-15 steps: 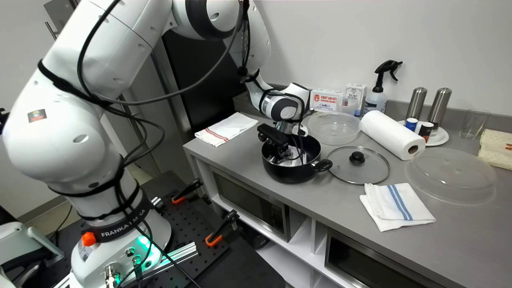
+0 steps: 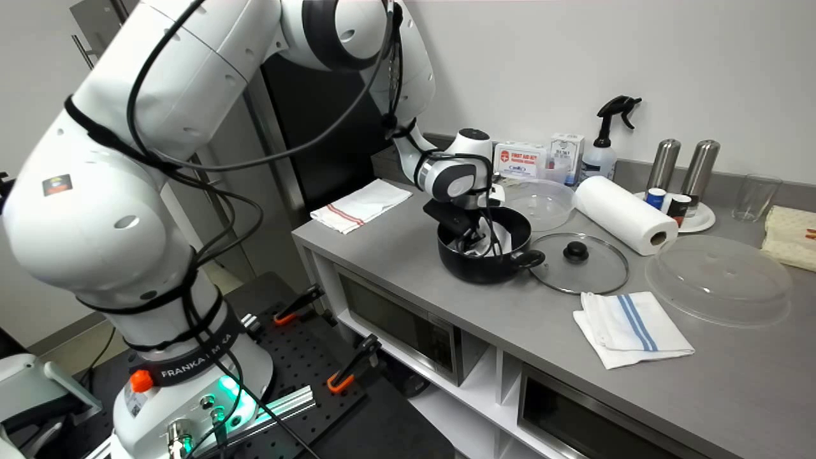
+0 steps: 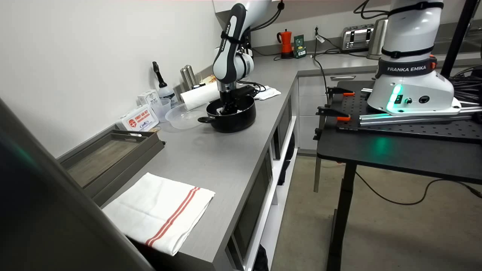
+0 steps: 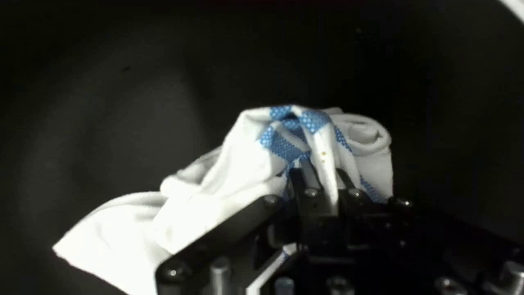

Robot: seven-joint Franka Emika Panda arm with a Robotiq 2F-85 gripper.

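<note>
Down inside the black pot [image 2: 475, 269], my gripper is shut on a crumpled white cloth with blue stripes [image 4: 211, 206]. A fold of the cloth runs up between the two fingers, and the rest bunches to their left and behind them in the wrist view. The dark inside of the pot surrounds the cloth there. From the opposite side, the pot [image 3: 231, 121] hides most of the gripper [image 3: 229, 108]. Beside the pot's handle lies a glass lid [image 2: 593, 269] with a black knob, flat on the counter.
A folded blue-striped towel [image 2: 635, 329] lies near the front edge, and a red-striped one [image 3: 160, 212] at the counter's end. Behind the pot are a clear bowl [image 2: 537, 203] and a paper towel roll [image 2: 623, 214]. Counter left of the pot has a red-striped towel on it.
The pot has shifted toward the wall and to the right, with my gripper inside it. The glass lid has slid slightly to the right. My wrist is more upright.
</note>
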